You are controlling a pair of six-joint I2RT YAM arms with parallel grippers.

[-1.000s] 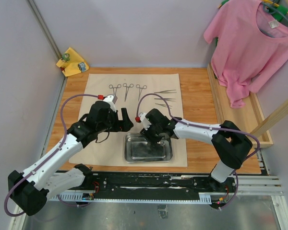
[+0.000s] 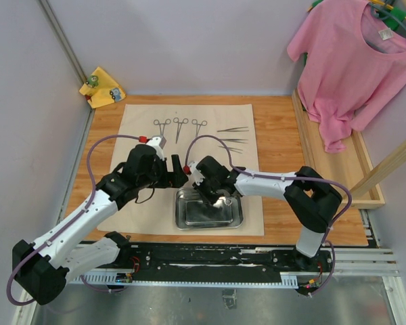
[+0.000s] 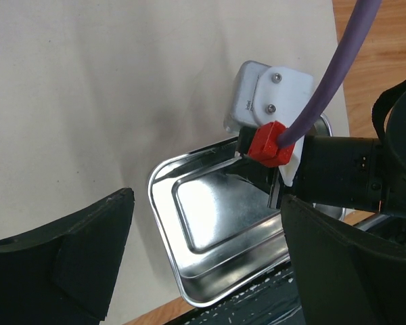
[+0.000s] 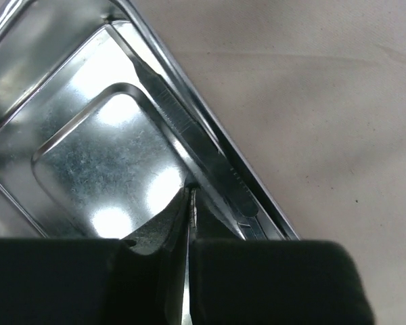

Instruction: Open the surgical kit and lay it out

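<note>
The metal tray (image 2: 178, 211) lies on the cream cloth near the table's front edge. Along the inside of one of its long walls rests a dark grey scalpel handle (image 4: 189, 135), flat and thin. My right gripper is shut, its fingertips together with nothing between them; the handle lies just outside the fingers, toward the tray wall. My left gripper stands wide open and empty, above the tray's left part. Laid out on the cloth are ring-handled clamps (image 2: 181, 123) and slim tweezers (image 2: 232, 129).
Bare cloth (image 2: 139, 203) extends left of the tray. The two arms are close together over the tray's rear edge. A wooden frame (image 2: 311, 135) with a pink shirt (image 2: 355, 61) stands at the right, and a yellow cloth (image 2: 105, 88) lies at the back left.
My right gripper moved a little to the left and just closed next to the scalpel handle, without catching it. The left arm is nearly still.
</note>
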